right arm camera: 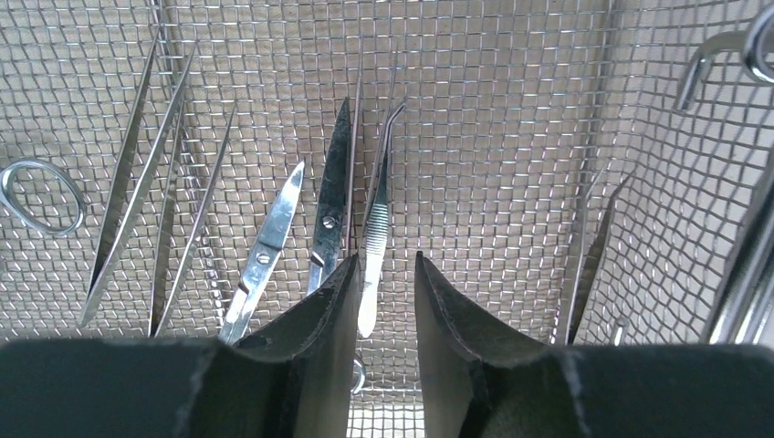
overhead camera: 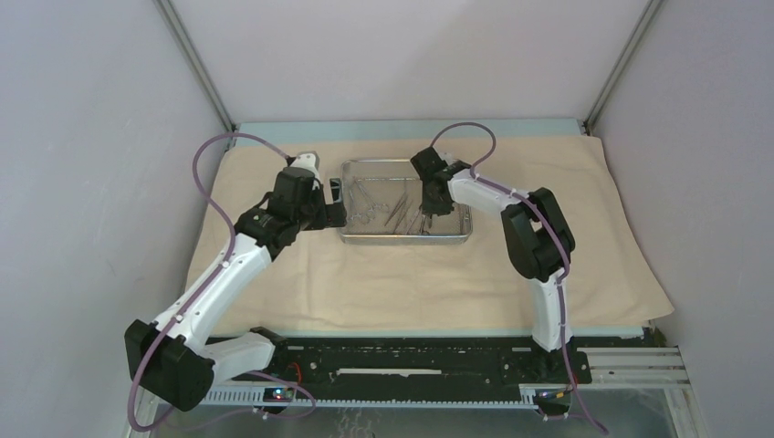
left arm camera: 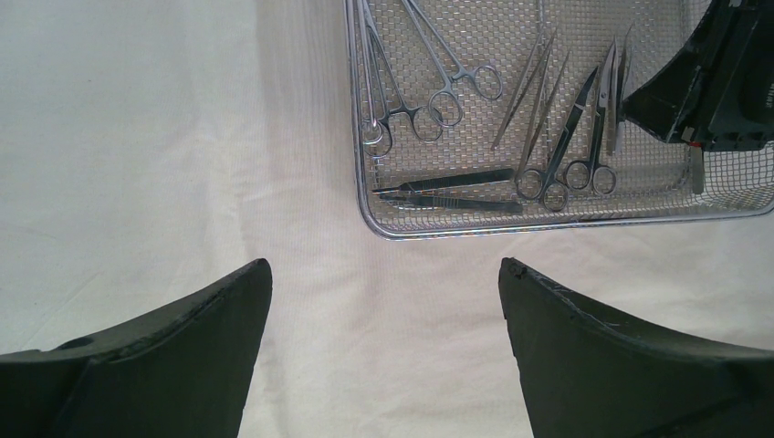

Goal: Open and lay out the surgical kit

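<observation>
The wire-mesh tray [overhead camera: 406, 240] lies on the cream cloth with surgical instruments inside. Over its right part hangs my right gripper, its fingers partly apart. A pair of tweezers with a ribbed grip [right arm camera: 373, 251] shows close by the left fingertip; I see nothing clamped. Left of it in the right wrist view are scissors [right arm camera: 263, 255], darker scissors [right arm camera: 330, 214] and slim tweezers [right arm camera: 137, 187]. My left gripper stands open and empty over cloth beside the tray's left side. Ringed clamps [left arm camera: 447, 82] and two dark-handled instruments [left arm camera: 465, 190] fill the tray's left end.
Another pair of tweezers [right arm camera: 589, 260] lies along the tray's right side, near a metal handle [right arm camera: 748, 255]. The tray's rim [left arm camera: 566, 222] borders the working space. Bare cloth [overhead camera: 383, 287] spreads in front of the tray.
</observation>
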